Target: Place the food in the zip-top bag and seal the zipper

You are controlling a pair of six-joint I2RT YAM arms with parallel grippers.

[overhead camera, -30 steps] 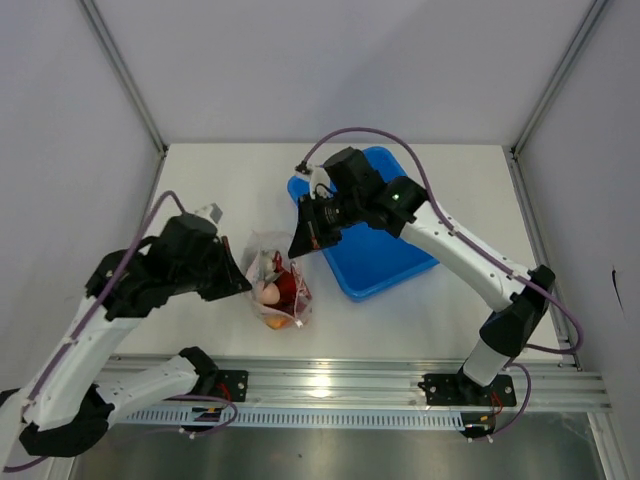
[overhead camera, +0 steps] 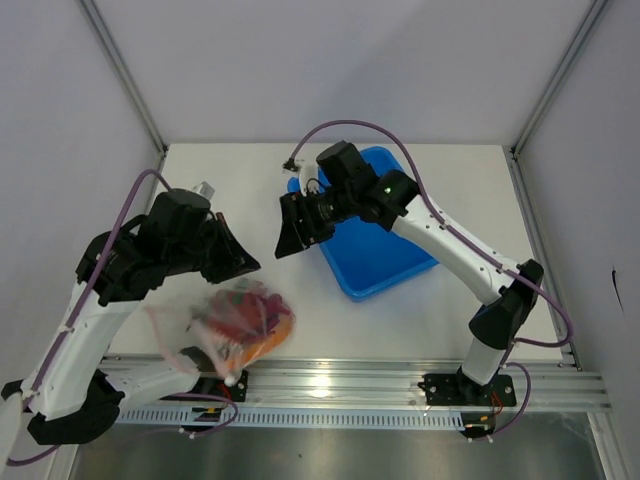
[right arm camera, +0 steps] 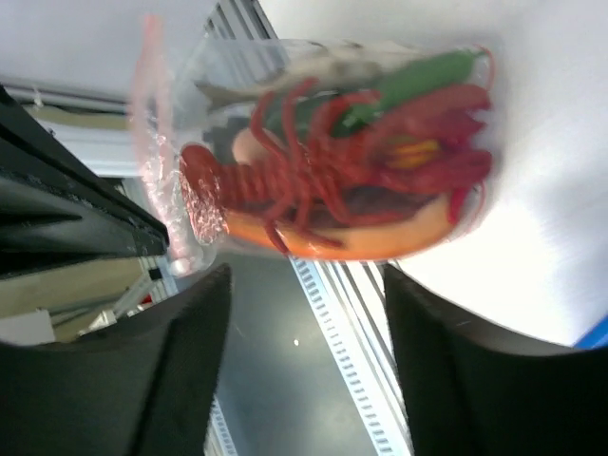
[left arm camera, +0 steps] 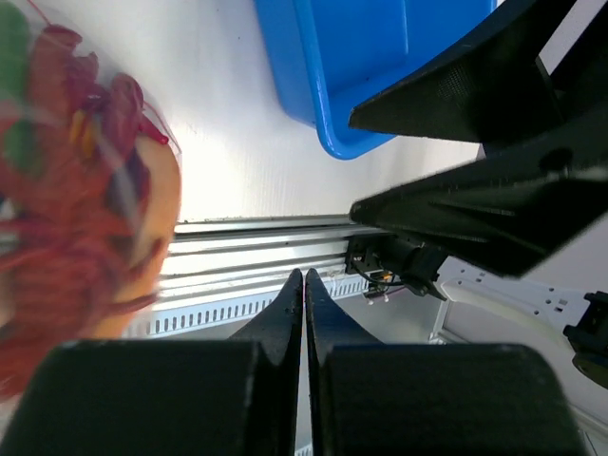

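Note:
The clear zip bag (overhead camera: 240, 325) holds red lobster, green vegetable and orange food, lying below my left gripper in the top view, toward the table's front edge. In the right wrist view the bag (right arm camera: 332, 152) shows its pink zipper strip (right arm camera: 157, 142) at the left end. My left gripper (overhead camera: 250, 265) is shut, tips together with nothing showing between them in the left wrist view. My right gripper (overhead camera: 290, 235) is partly open, its dark fingers apart in the left wrist view, with nothing between them, beside the blue tray.
The blue tray (overhead camera: 372, 285) sits on the white table at centre right, partly under the right arm. Bare table (overhead camera: 210, 160) shows at back left and front right; metal rails run along the front edge.
The bag has swung from upright between my grippers to stretched out toward the front left. My left gripper moved slightly up in the top view; my right gripper shifted slightly left and opened.

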